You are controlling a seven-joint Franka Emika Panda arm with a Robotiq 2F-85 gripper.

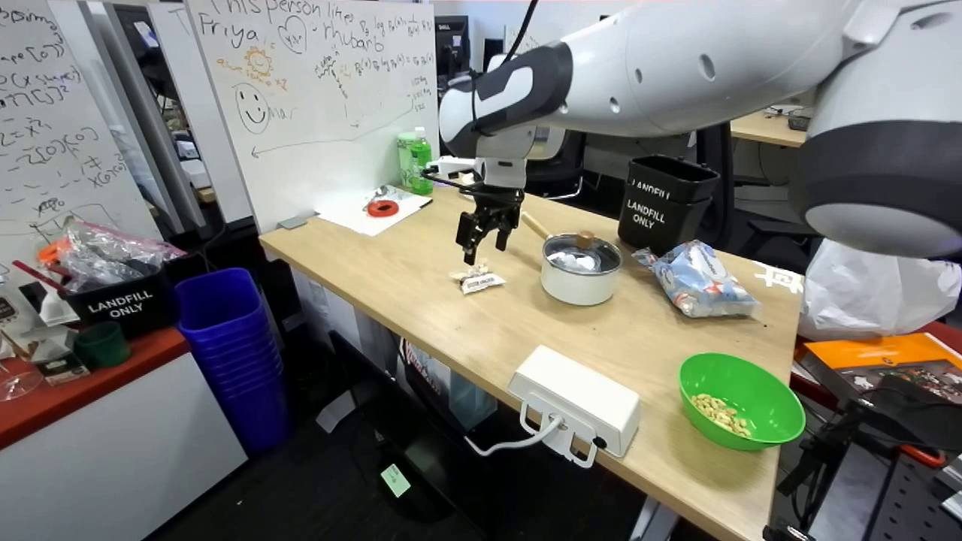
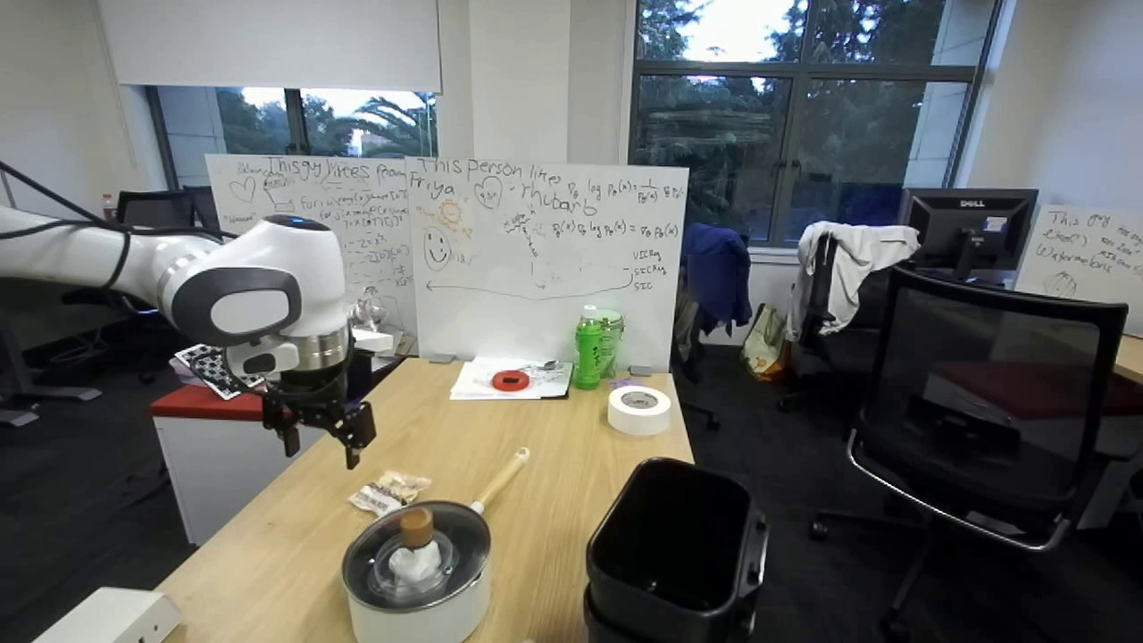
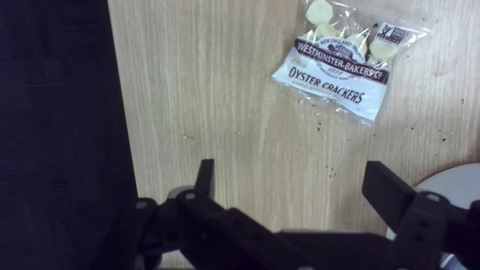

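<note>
A small clear packet of oyster crackers lies flat on the wooden table, its printed label facing up in the wrist view. My gripper is open above the table, its fingers wide apart with bare wood between them. The same gripper hangs above and close to the cracker packet in exterior view 1, not touching it. From the other side, the gripper shows higher than the packet. A white pot with a glass lid stands beside the packet; white contents show under the lid.
A green bowl with pale pieces inside and a white box stand along the near side. A blue-white bag and a black bin are past the pot. White tape sits near the whiteboard. Clear wood lies left of the packet.
</note>
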